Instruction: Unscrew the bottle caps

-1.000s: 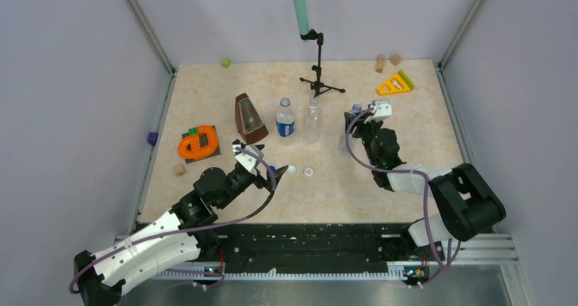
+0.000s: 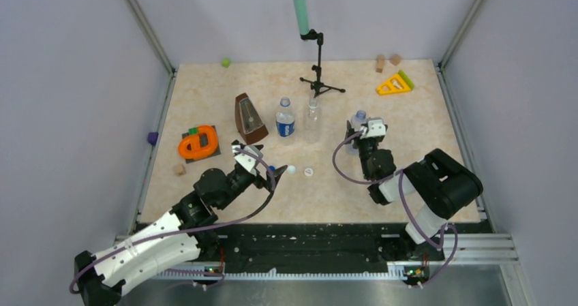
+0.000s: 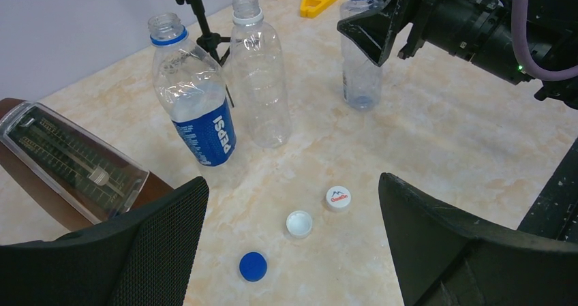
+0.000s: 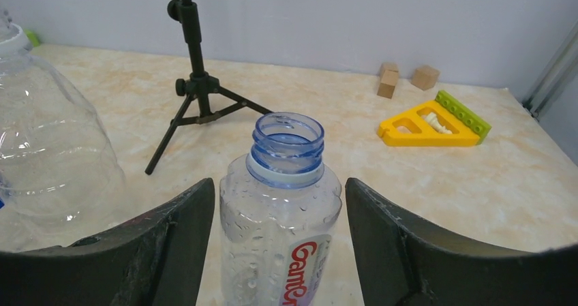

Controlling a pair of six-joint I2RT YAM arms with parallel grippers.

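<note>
Three capless clear bottles are in view. In the left wrist view, the blue-labelled Pepsi bottle [image 3: 204, 125] and a plain one [image 3: 259, 81] stand upright on the table. The third, a bluish-necked bottle [image 4: 279, 217], is between the fingers of my right gripper, which is shut on its body; its open threaded mouth faces up. Three loose caps lie at the table's front middle: a blue cap [image 3: 253, 266], a white cap [image 3: 299, 224] and a white cap with print [image 3: 338, 197]. My left gripper [image 2: 273, 157] is open and empty above the table near them.
A brown metronome [image 2: 251, 118] is left of the Pepsi bottle. Behind the bottles stands a black tripod [image 2: 317, 81]. An orange ring toy [image 2: 199, 142] lies at the left; a yellow triangle [image 2: 393, 85] and wooden blocks [image 2: 380, 63] sit at the back right.
My right gripper has turned and come a little toward the table's front and right, carrying the bottle with it. The left arm, the other bottles and the caps have stayed put.
</note>
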